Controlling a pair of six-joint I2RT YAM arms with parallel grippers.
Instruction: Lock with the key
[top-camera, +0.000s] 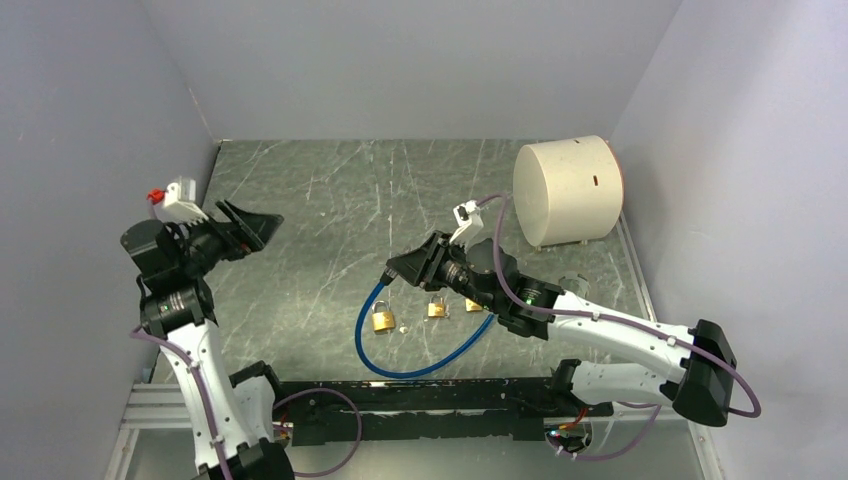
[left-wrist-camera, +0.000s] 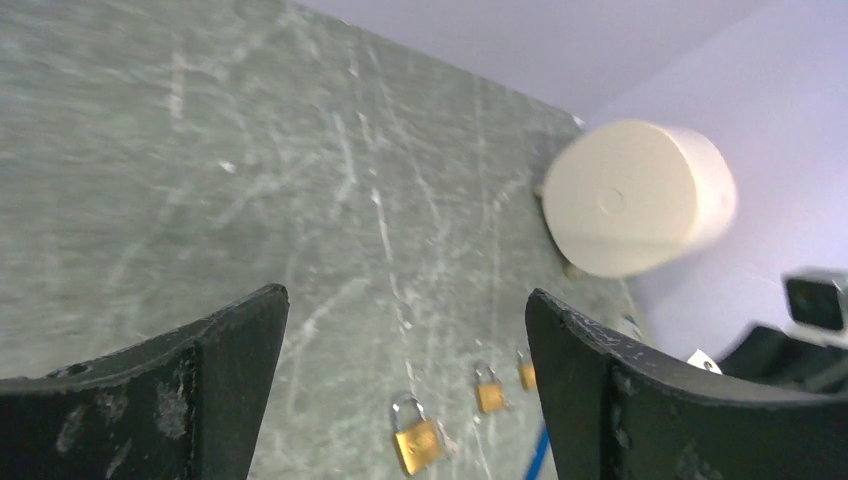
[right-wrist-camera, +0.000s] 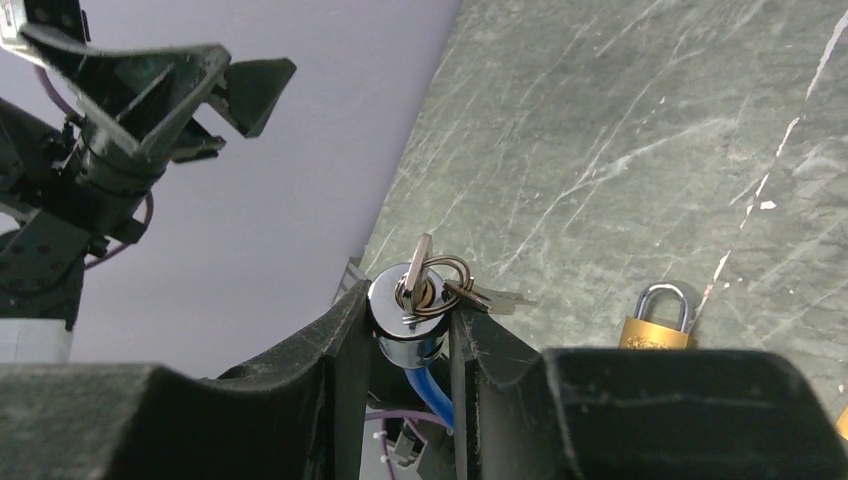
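In the right wrist view, my right gripper is closed around the round metal lock cylinder (right-wrist-camera: 408, 345) of a blue cable lock. A key (right-wrist-camera: 415, 268) stands in the cylinder's face, with a ring and a second key (right-wrist-camera: 500, 300) hanging to the right. From there the blue cable (top-camera: 362, 340) loops down and back under the right arm in the top view. Away to the left, my left gripper (top-camera: 262, 222) is raised and open; in its own wrist view, nothing lies between its fingers.
Several brass padlocks, among them one padlock (top-camera: 383, 320) at the left, lie near the table's front, below my right gripper. A cream drum (top-camera: 570, 192) stands at the back right. The middle and back left of the table (top-camera: 320, 190) are bare.
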